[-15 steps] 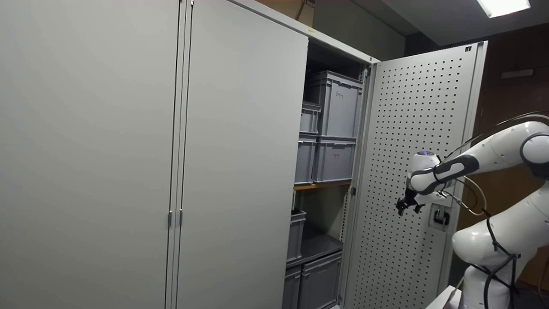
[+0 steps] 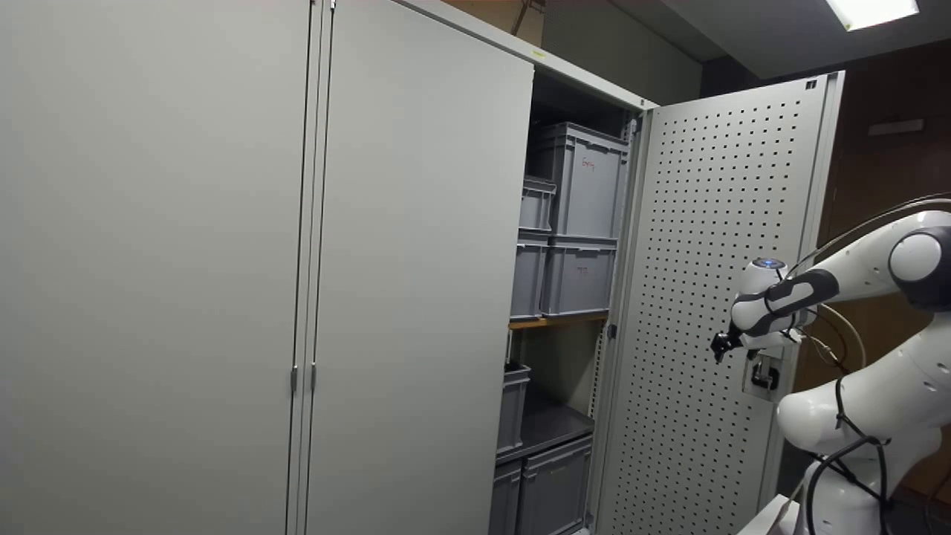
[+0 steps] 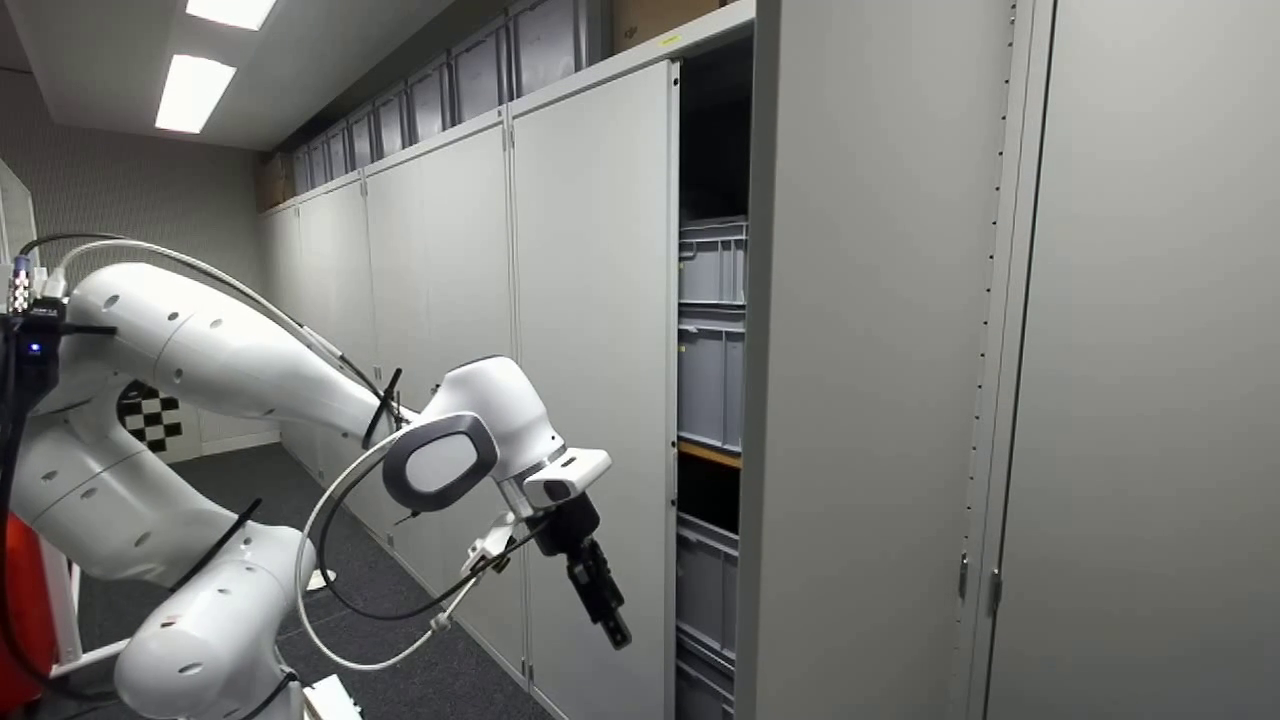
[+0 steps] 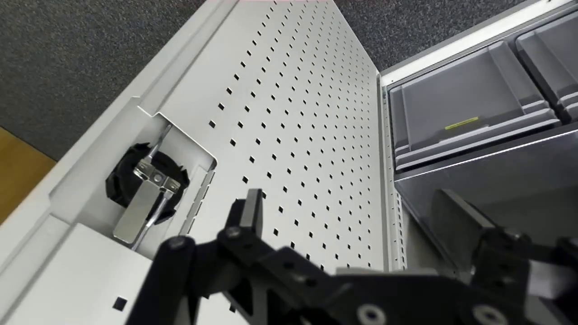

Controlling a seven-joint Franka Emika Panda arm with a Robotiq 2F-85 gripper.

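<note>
The perforated cabinet door [image 2: 713, 232] is swung wide, its inner side facing the arm. In the wrist view, a recessed latch [image 4: 146, 187] with a metal lever and black round base sits near the door's outer edge, left of both fingers. My gripper is open: its fingers [image 4: 252, 211] are far apart, with only the door, cabinet and carpeted floor seen beyond them. Exterior view 1 shows the gripper [image 2: 724, 345] in front of the door, left of the latch [image 2: 764, 374] and slightly higher. In exterior view 2 the gripper [image 3: 606, 606] points downward; the latch is hidden there.
Grey bins [image 2: 579, 276] fill the shelves of the opened cabinet. The neighbouring door [image 2: 428, 267] is closed. Cables [image 3: 312, 576] loop loosely from the wrist. Carpeted floor [image 4: 81, 59] lies beyond the door's edge.
In exterior view 1 my gripper and wrist have shifted right and slightly upward, towards the door's outer edge and the latch. The door and bins stand as before.
</note>
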